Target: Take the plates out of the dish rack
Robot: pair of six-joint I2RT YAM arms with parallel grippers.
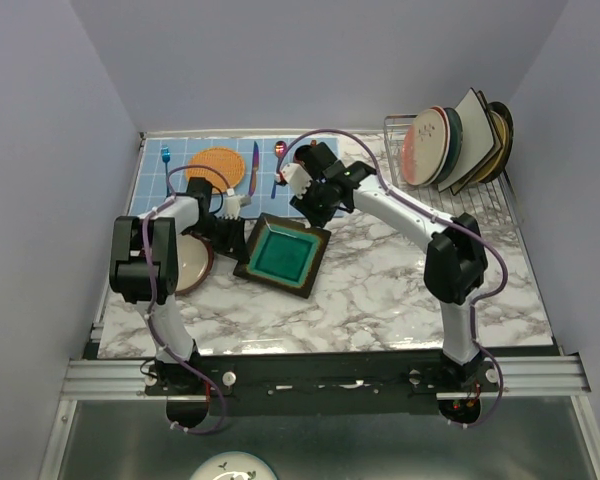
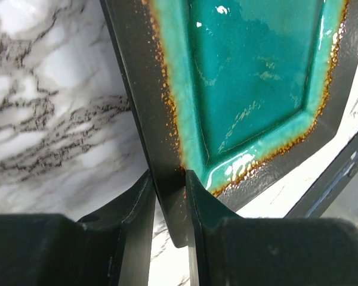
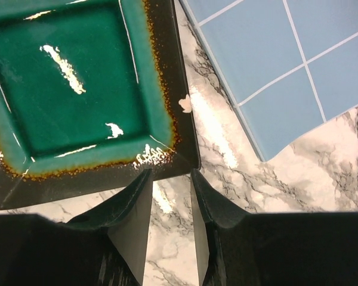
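A square dark-rimmed plate with a green centre (image 1: pixel 283 252) lies on the marble counter between both arms. At its left corner is my left gripper (image 1: pixel 240 252). In the left wrist view the fingers of my left gripper stand part open, with the corner of the dark rim (image 2: pixel 146 89) between them. My right gripper is open and empty, its tips just off another corner of the plate (image 3: pixel 71 101). The dish rack (image 1: pixel 470 205) at the back right holds several plates (image 1: pixel 425 148) standing on edge.
A blue mat (image 1: pixel 205 150) at the back carries an orange round mat (image 1: pixel 217 167), a blue fork (image 1: pixel 166 160), a knife (image 1: pixel 254 168) and a red spoon (image 1: pixel 279 150). A round brown-rimmed plate (image 1: pixel 192 262) sits under the left arm. Counter at front right is clear.
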